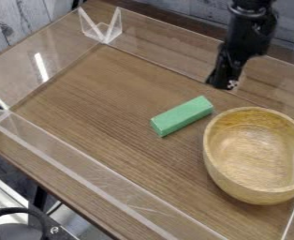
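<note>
My black gripper (227, 67) hangs at the top right, over the back of the wooden table (87, 122), above and behind a green block (181, 115). The block lies by itself at the middle of the table, just left of a large wooden bowl (254, 172). The fingers are small and blurred, so their opening is unclear; I see nothing held in them.
A clear plastic piece (102, 26) stands near the back left. Black cables or hardware sit at the lower left, off the table's edge. The left and front of the table are mostly bare.
</note>
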